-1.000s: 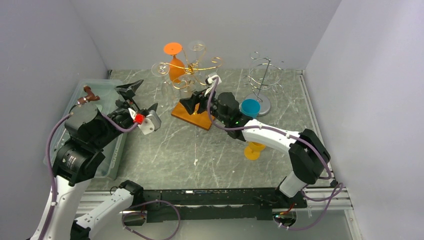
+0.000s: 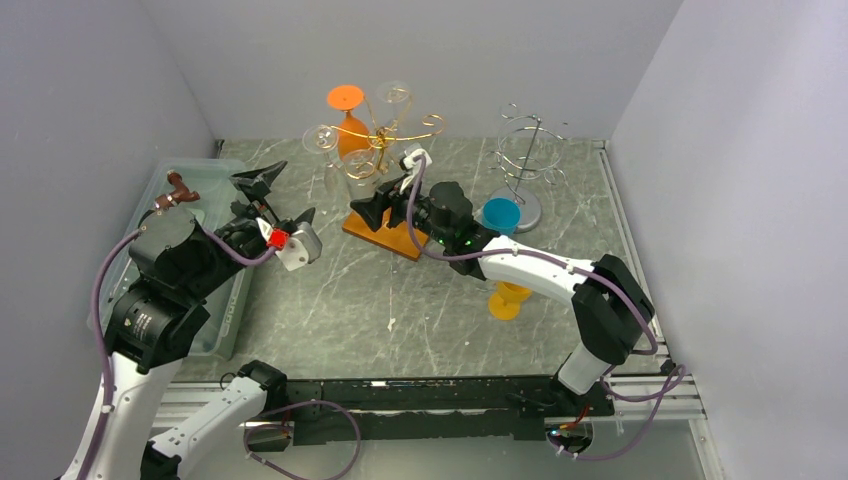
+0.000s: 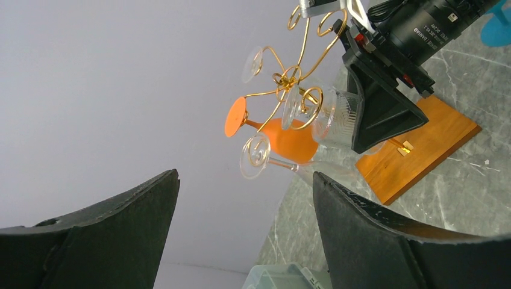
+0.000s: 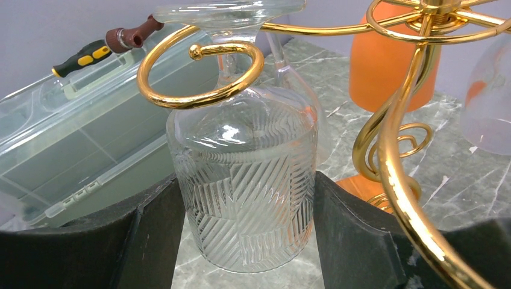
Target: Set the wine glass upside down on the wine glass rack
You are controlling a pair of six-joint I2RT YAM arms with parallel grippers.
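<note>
A clear, ribbed wine glass hangs upside down, its bowl between the fingers of my right gripper, which is shut on it. In the right wrist view its foot lies above a curled hook of the gold rack, and its stem appears inside that hook. Whether the foot rests on the wire cannot be told. Two other clear glasses and an orange glass hang inverted on the rack's other hooks. My left gripper stands open and empty, left of the rack.
The rack has a wooden base. A silver rack stands back right. Blue and yellow glasses are near the right arm. A clear bin lies at left. The front-middle of the table is free.
My right gripper has shifted slightly left with the glass, whose foot now shows more clearly over the front hook. The left arm has stayed still.
</note>
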